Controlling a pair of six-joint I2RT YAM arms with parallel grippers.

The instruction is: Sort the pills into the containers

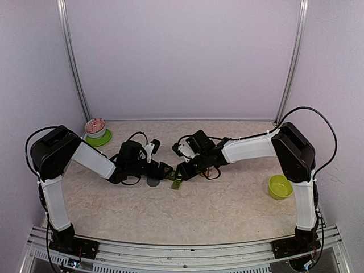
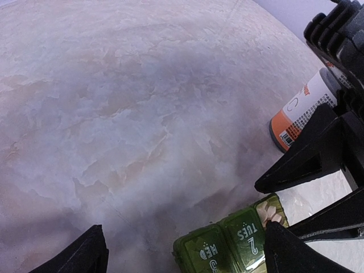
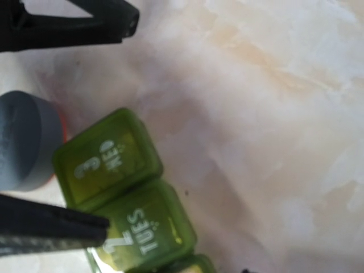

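A green pill organizer (image 1: 176, 185) lies on the table between my two grippers. Its WED lid (image 3: 108, 159) and TUES lid (image 3: 145, 227) are down; beside TUES, pale pills (image 2: 272, 211) show in another compartment. My left gripper is open, one fingertip overlapping the organizer in its view and the other well off to the left. Close over the organizer from the other side, my right gripper has its fingers apart, with nothing seen held. An orange and white bottle (image 2: 298, 111) stands behind those fingers. The right wrist view also shows a grey bottle cap (image 3: 28, 139).
A yellow-green bowl (image 1: 280, 187) sits at the far right. At the back left, a white bowl with red and white contents (image 1: 95, 126) stands on a green plate (image 1: 99, 140). The front of the table (image 1: 170, 219) is clear.
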